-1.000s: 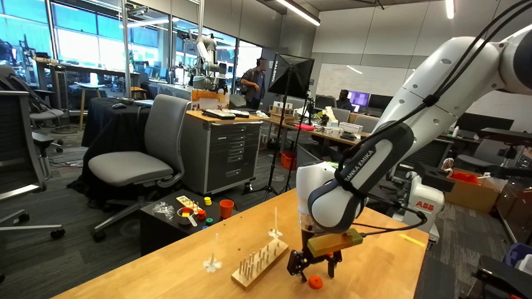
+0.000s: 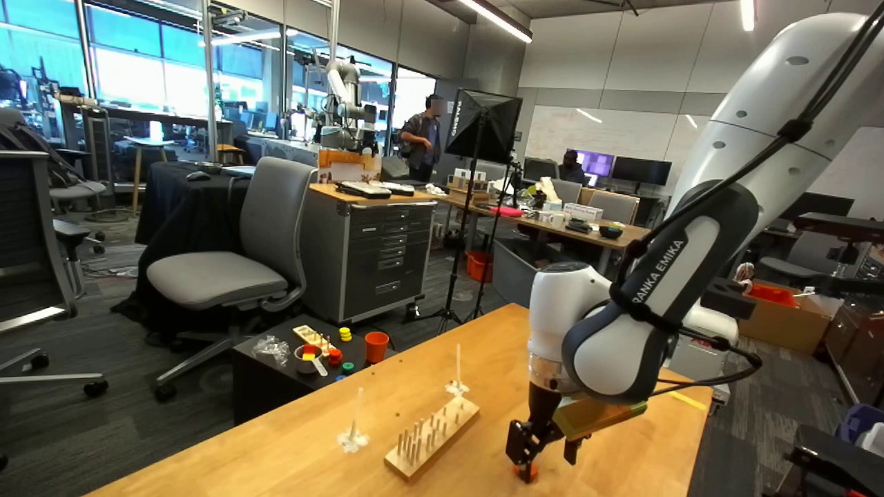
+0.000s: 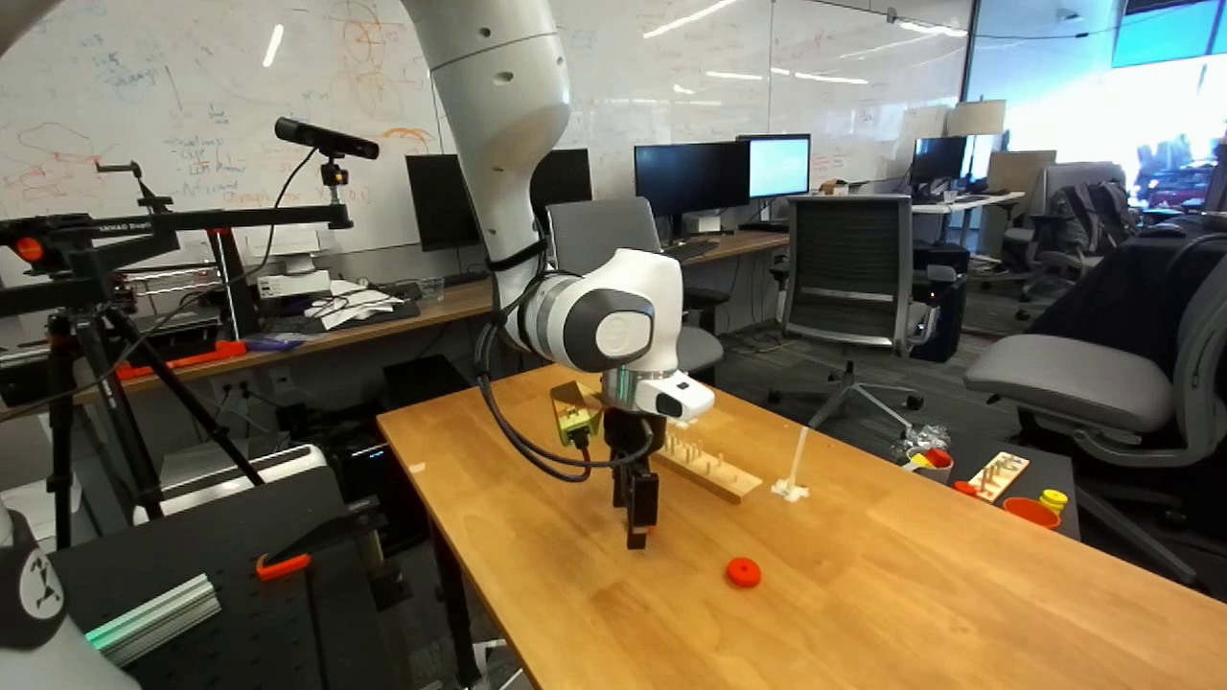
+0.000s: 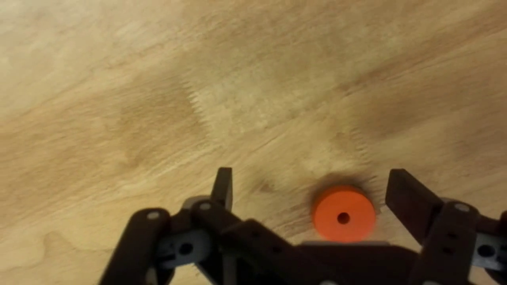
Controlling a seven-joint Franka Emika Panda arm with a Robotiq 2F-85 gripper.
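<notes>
My gripper stands open, pointing down at the wooden table, its fingertips low over the surface. Between its fingers in the wrist view lies a flat orange ring (image 4: 354, 209) with a small centre hole, nearer the right finger and not gripped. Exterior view 2 shows a red ring (image 3: 744, 571) lying free on the table, with a sliver of a second ring (image 3: 652, 529) behind the fingers. In exterior view 1 one finger partly covers an orange ring (image 2: 531, 472); the other ring is hidden there.
A wooden peg board (image 2: 431, 439) with several upright pegs lies beside the gripper. Two thin posts, a nearer post (image 2: 358, 414) and a farther post (image 2: 459, 368), stand on pale bases beyond it. Much of the tabletop (image 3: 920, 575) is bare.
My gripper has shifted to the right in exterior view 1 and turned, so its fingers look closer together there. One ring, clear before, is now partly covered by a finger; the other is hidden.
</notes>
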